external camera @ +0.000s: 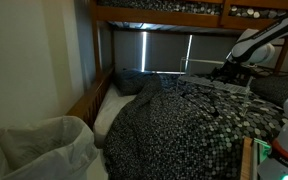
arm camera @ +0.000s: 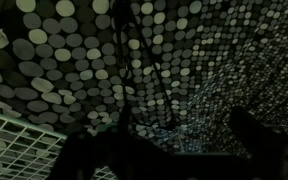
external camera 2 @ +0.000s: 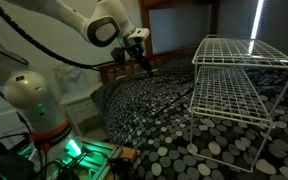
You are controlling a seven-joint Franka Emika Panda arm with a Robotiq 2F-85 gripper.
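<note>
My gripper is open above a bed covered in a dark cloth with pale dots (arm camera: 79,50); nothing shows between its dark fingers. A thin black strap or cord (arm camera: 121,50) lies on the cloth ahead of the fingers, apart from them. In exterior view 2 the gripper (external camera 2: 144,62) hangs over the bed, left of a white wire rack (external camera 2: 239,98). Exterior view 1 has the gripper (external camera: 222,73) small and dark near the same rack (external camera: 212,86), so its fingers are hard to make out there.
The two-tier rack stands on the bed, its grid (arm camera: 19,148) showing in the lower left of the wrist view. A wooden bunk frame (external camera: 169,17) crosses above the bed. A white bag or liner (external camera: 49,145) is at the front left. Open cloth lies mid-bed.
</note>
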